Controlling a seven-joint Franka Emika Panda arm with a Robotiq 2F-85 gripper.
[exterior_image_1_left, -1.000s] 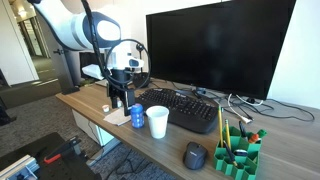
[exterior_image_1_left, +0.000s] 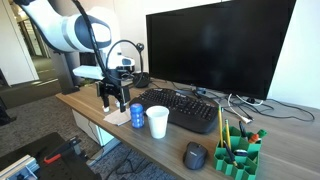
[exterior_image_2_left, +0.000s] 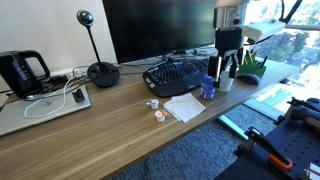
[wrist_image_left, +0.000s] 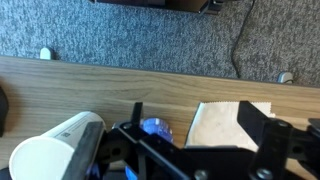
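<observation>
My gripper (exterior_image_1_left: 112, 104) hangs above the desk's front edge, its fingers apart and nothing held between them. In the wrist view the gripper spans part of a blue can (wrist_image_left: 156, 127) and a white paper sheet (wrist_image_left: 216, 126). The blue can (exterior_image_1_left: 137, 115) stands upright on the desk, just right of the gripper in exterior view 1. A white cup (exterior_image_1_left: 157, 122) stands close beside the can. The paper (exterior_image_2_left: 183, 107) lies flat on the desk. The fingers partly hide the can from the wrist camera.
Behind the can lie a black keyboard (exterior_image_1_left: 180, 107) and a large monitor (exterior_image_1_left: 220, 45). A mouse (exterior_image_1_left: 195, 156) and a green pen holder (exterior_image_1_left: 238, 155) occupy the right side. Small white items (exterior_image_2_left: 160, 115) sit near the paper. Bare wood (exterior_image_2_left: 75, 142) extends beyond them.
In exterior view 1 my gripper has moved a little left, away from the blue can. The can, cup and paper stay where they were.
</observation>
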